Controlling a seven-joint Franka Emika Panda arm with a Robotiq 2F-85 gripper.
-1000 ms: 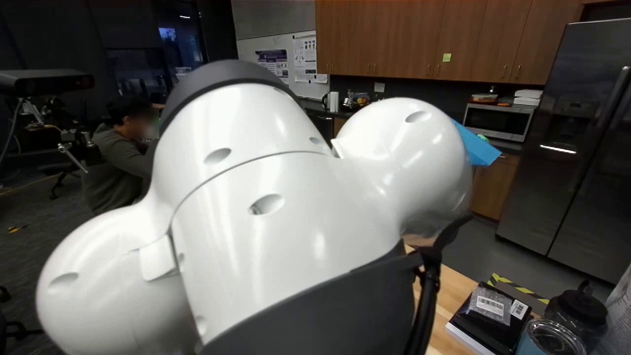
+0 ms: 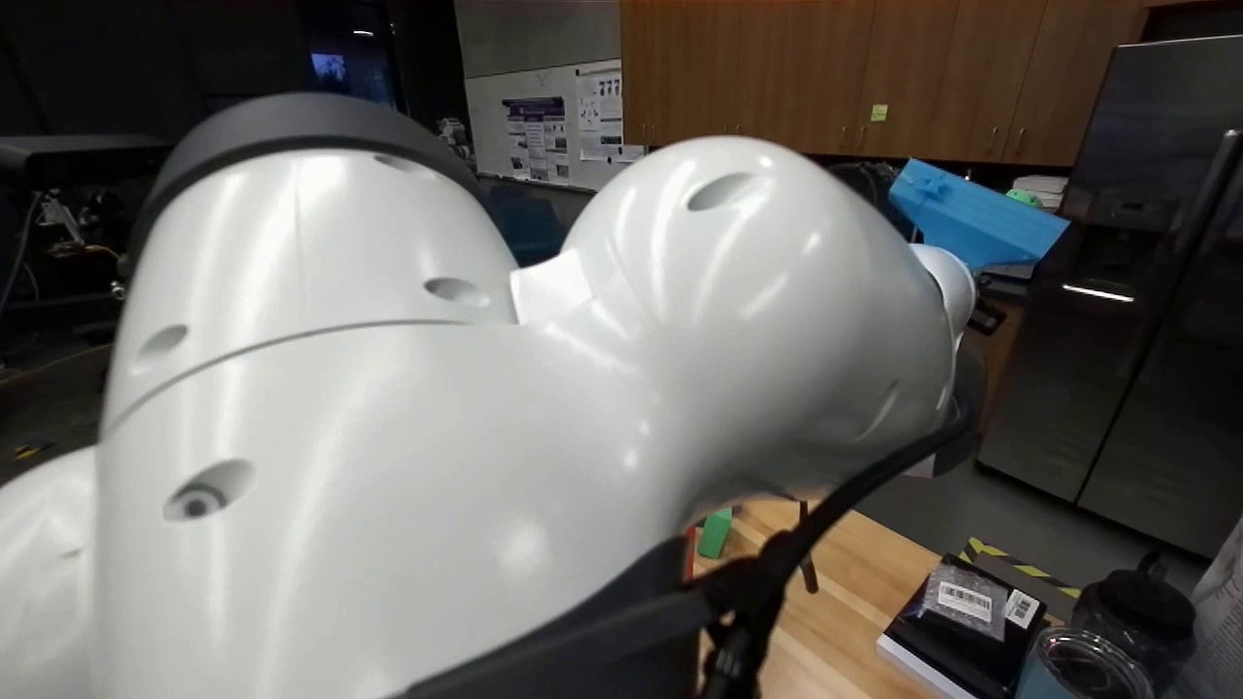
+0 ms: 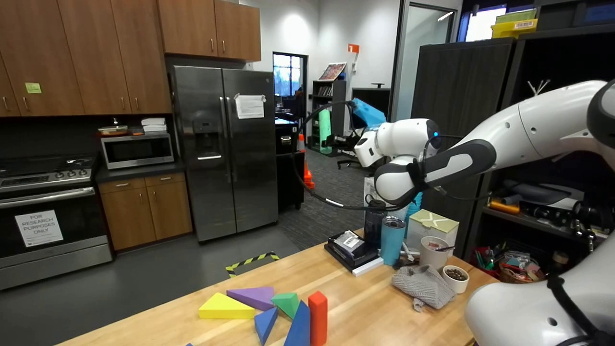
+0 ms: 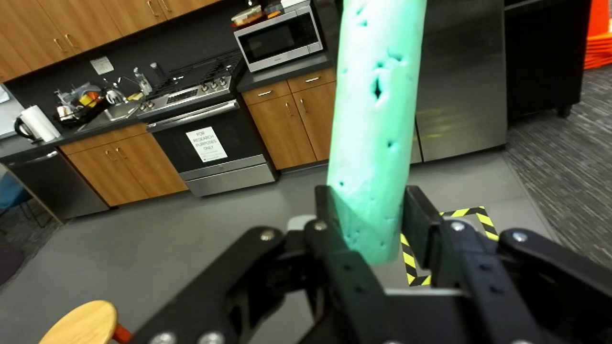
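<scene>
A pale green, pitted cylinder [image 4: 376,114] stands lengthwise between the two black fingers of my gripper, which is shut on its lower part. Its upper end runs out of the wrist view. In exterior view 2 the same green cylinder [image 3: 325,129] is held upright, high above the floor beyond the table, at the end of the raised arm with the gripper [image 3: 334,141] small and dark beside it. The arm's white links hide most of the gripper in exterior view 1, where a dark bit of it and the green cylinder's tip show by the blue piece [image 2: 979,216] near the wrist.
Wooden blocks, among them a yellow triangle [image 3: 226,307] and a red block [image 3: 318,317], lie on the table [image 3: 190,314]. A black box [image 3: 351,249], a blue tumbler [image 3: 392,239], a grey cloth [image 3: 424,285] and cups crowd its far right side. Open floor lies below the gripper.
The arm has swung in exterior view 1: its near links shifted left, while the wrist's blue piece moved right and up. A seated person at the left is now hidden behind the arm.
</scene>
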